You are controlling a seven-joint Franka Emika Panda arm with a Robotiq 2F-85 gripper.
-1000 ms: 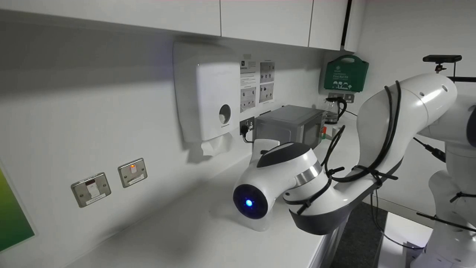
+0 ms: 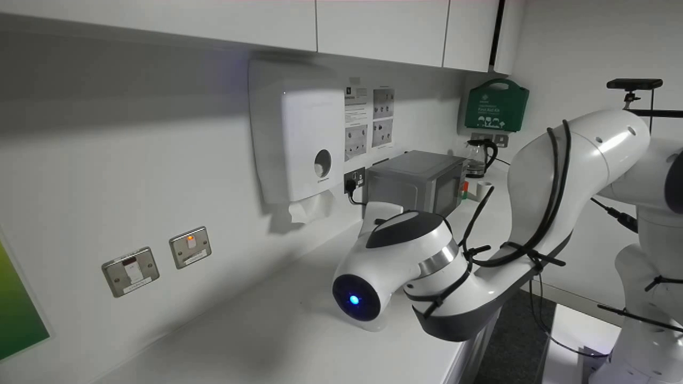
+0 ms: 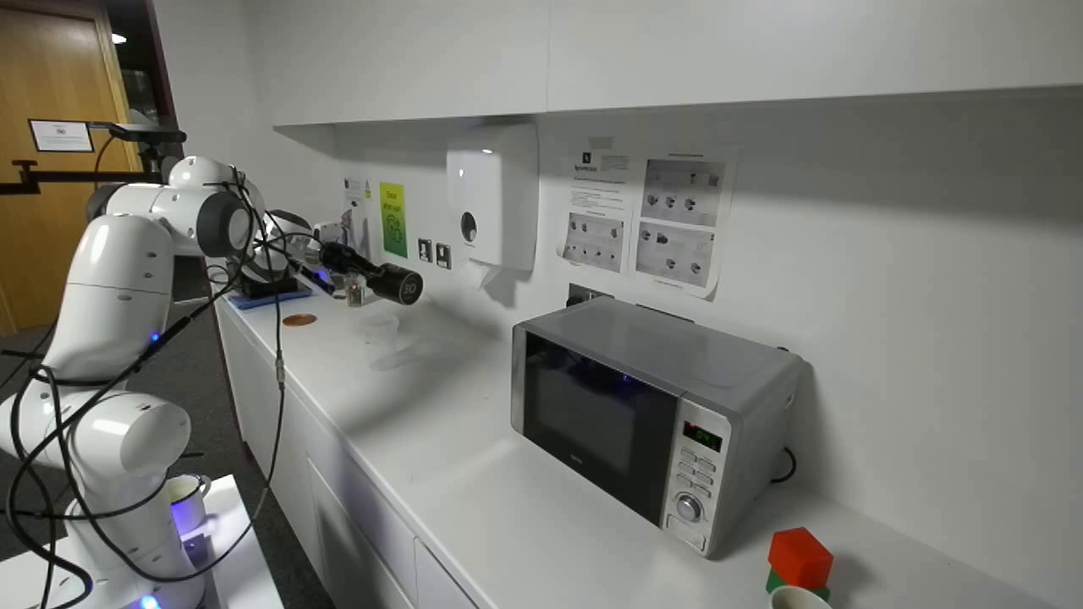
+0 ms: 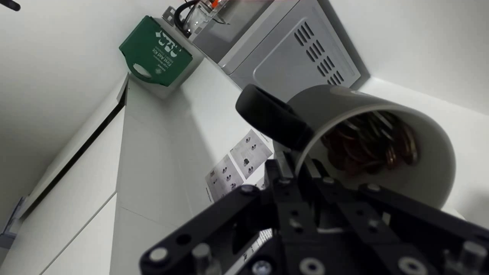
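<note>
A mug (image 4: 316, 103) with a black handle (image 4: 275, 117) lies tipped in the wrist view, its mouth facing the camera. Several copper-coloured coins (image 4: 366, 142) are inside, toward its base. My gripper is shut on the mug's rim near the handle, one finger inside and one outside. From exterior view 2 the mug is a dark round shape (image 3: 398, 284) held above the counter. In exterior view 1 the arm's wrist hides both gripper and mug. Below it on the counter stands a clear plastic container (image 3: 380, 325), partly hidden in exterior view 1.
A microwave (image 3: 619, 406) stands farther along the counter, with red and green blocks (image 3: 799, 558) and a white cup beyond it. A copper-coloured disc (image 3: 299, 320) and a small jar (image 3: 355, 293) lie near the arm. A towel dispenser (image 2: 298, 128) and cupboards overhang. The counter's middle is clear.
In exterior view 1 the forearm and wrist have sunk slightly and shifted a little left. The wrist covers more of the clear container; the counter objects have not visibly moved.
</note>
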